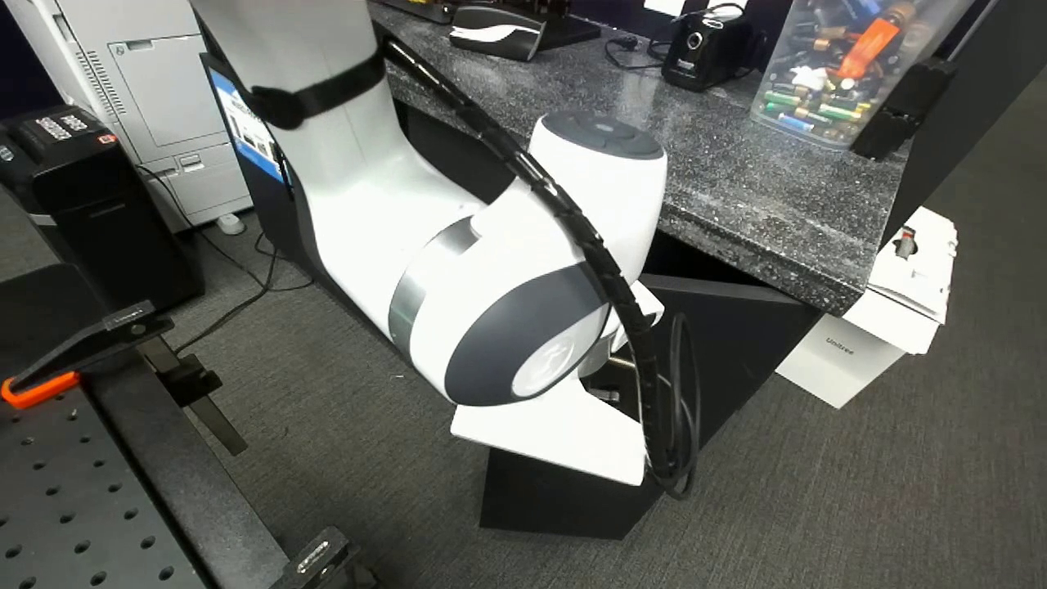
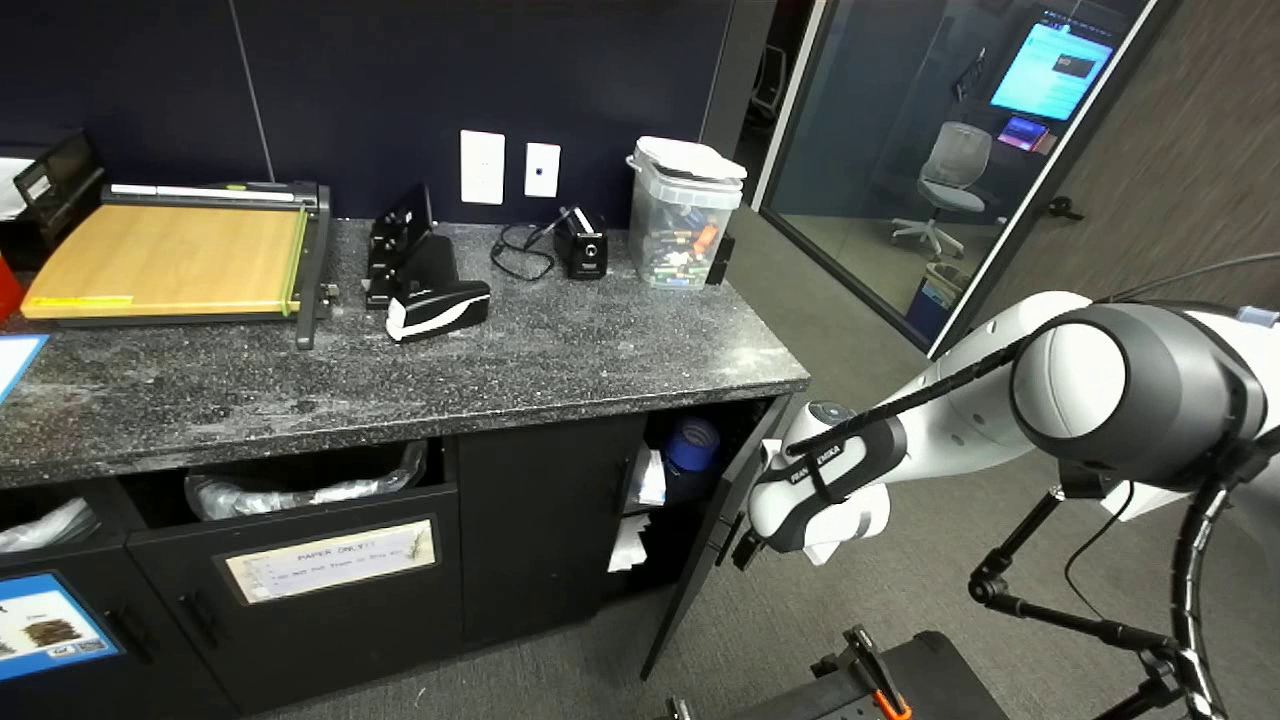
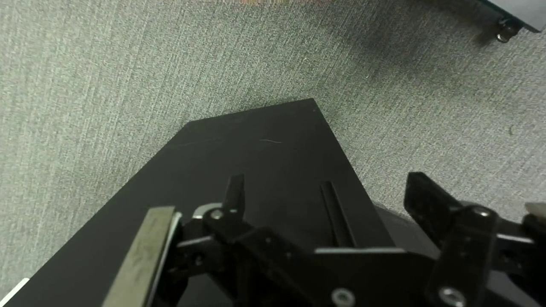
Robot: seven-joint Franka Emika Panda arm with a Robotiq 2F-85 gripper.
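Observation:
A black cabinet door [image 2: 710, 564] stands swung out from under the counter, and its lower part [image 1: 559, 501] shows below the arm in exterior view 1. My gripper is open, its two dark fingers spread wide above the door in the wrist view. The door's thin black handle [image 3: 338, 215] appears between the fingers in that view, with no finger visibly touching it. In exterior view 1 the white plate [image 1: 559, 432] hides the fingers. From exterior view 2, the gripper [image 2: 746, 550] is small and dark beside the door.
The speckled counter [image 2: 564, 360] does not overhang the arm's wrist. Inside the open cabinet sits a blue roll [image 2: 692, 444] with white items. A white box [image 1: 849, 343] lies on the floor beyond the door. The perforated table [image 1: 78, 491] is at the near left; carpet between is clear.

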